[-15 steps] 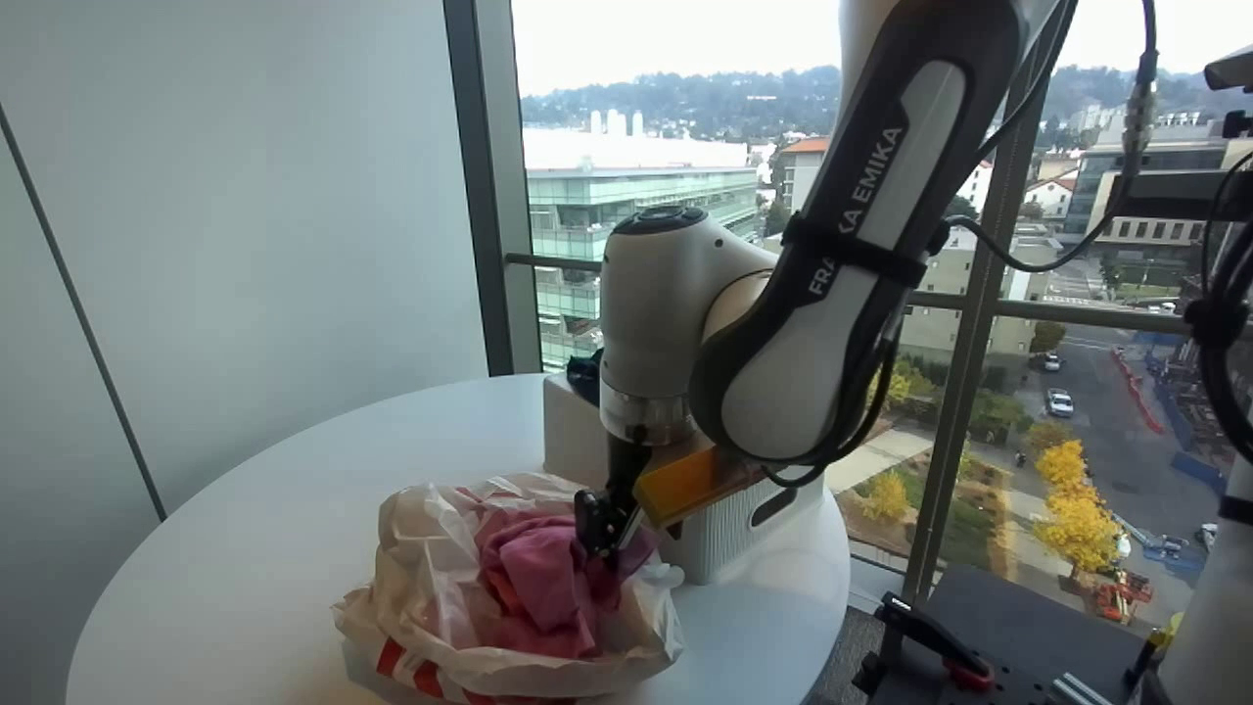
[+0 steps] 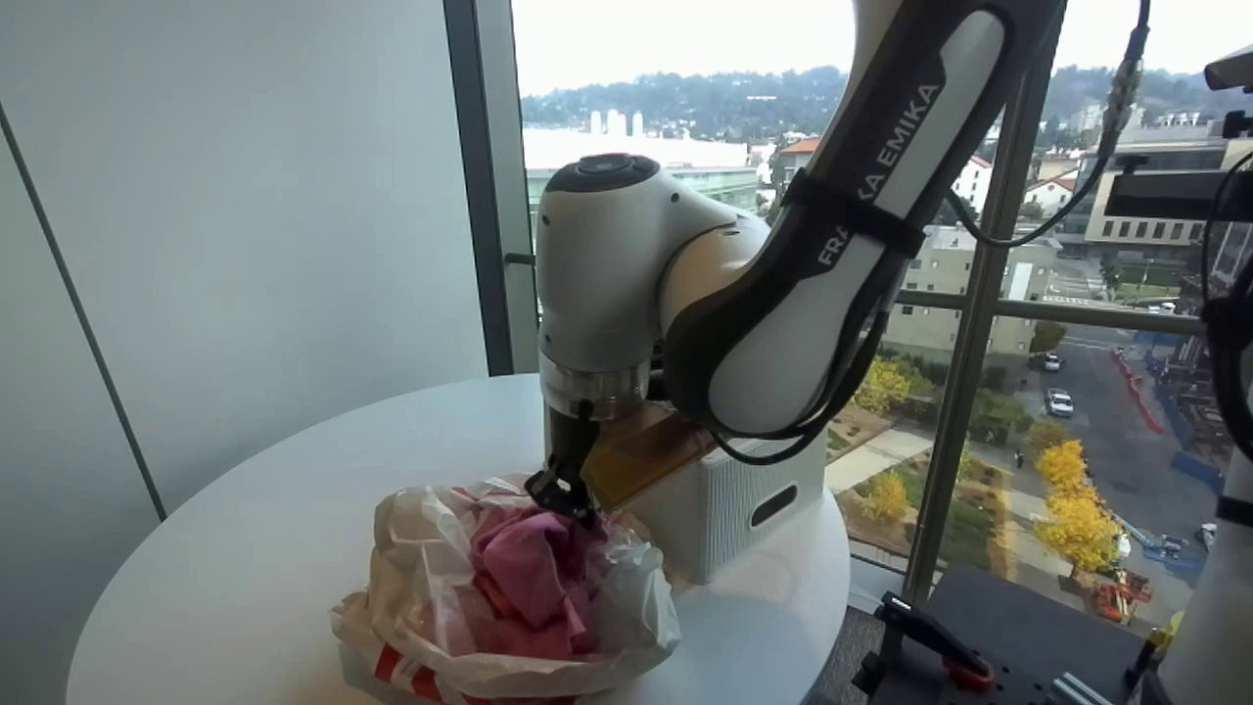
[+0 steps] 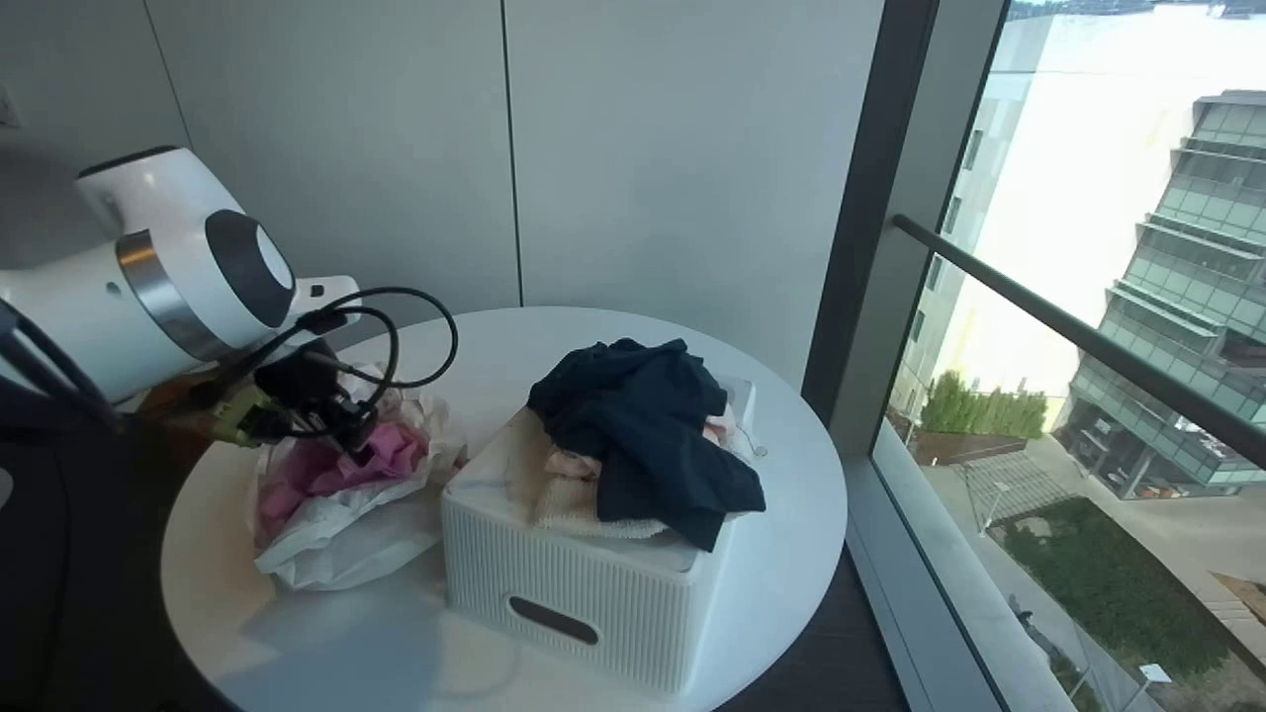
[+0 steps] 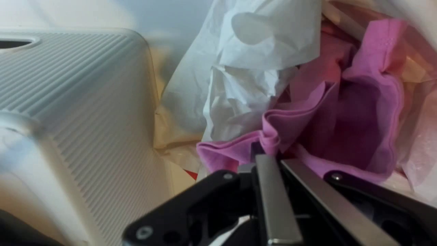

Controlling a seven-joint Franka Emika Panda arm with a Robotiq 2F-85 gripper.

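Note:
A pink cloth [image 2: 534, 570] lies bunched inside a crumpled white plastic bag [image 2: 440, 658] with red print. My gripper [image 2: 578, 515] points down at the back edge of the cloth, over the bag's opening. In the wrist view the fingers [image 4: 275, 196] are close together, and a fold of the pink cloth [image 4: 295, 119] gathers right at their tips, pinched there. Most of the cloth still rests in the bag. From the second exterior view, the gripper [image 3: 359, 449] is at the top of the pink heap.
Close beside the bag stands a white ribbed box [image 3: 570, 581] with a slot handle. A dark navy cloth [image 3: 647, 433] and a beige cloth [image 3: 593, 512] are draped on its top. Bare white table [image 2: 270, 517] lies to the bag's left.
My gripper has moved left and somewhat up in the first exterior view, toward the back of the bag. The cloth near its tips has shifted slightly with it. The bag stays in place.

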